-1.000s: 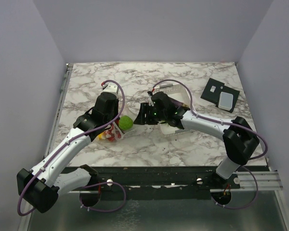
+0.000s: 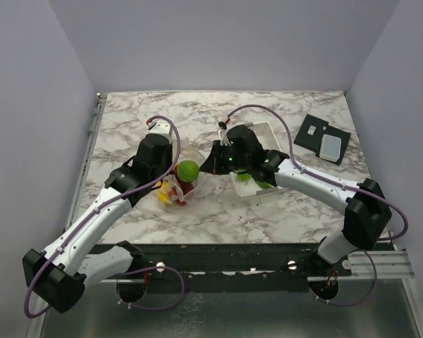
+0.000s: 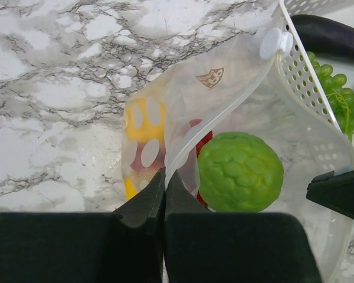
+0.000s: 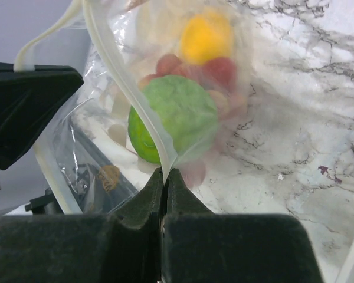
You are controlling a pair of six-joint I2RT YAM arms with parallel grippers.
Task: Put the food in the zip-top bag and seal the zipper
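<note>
The clear zip top bag (image 3: 215, 73) hangs between my two grippers with its mouth spread. A round green fruit (image 3: 241, 171) lies inside near the mouth, with red fruit (image 4: 220, 71) and yellow fruit (image 4: 206, 38) deeper in. My left gripper is shut on one side of the bag's rim. Opposite it, my right gripper is shut on the other side of the rim. A white zipper slider (image 3: 275, 44) sits at the far end of the mouth in the left wrist view.
A white perforated basket (image 2: 271, 134) stands behind the right arm, holding green grapes (image 3: 342, 94) and an eggplant (image 3: 333, 36). Black flat items (image 2: 312, 132) lie at the back right. The marble table is clear in front of the bag.
The right gripper has closed on the bag's rim and moved up and slightly right. The bag's mouth has widened, and its contents have shifted with it. The left arm has stayed nearly still.
</note>
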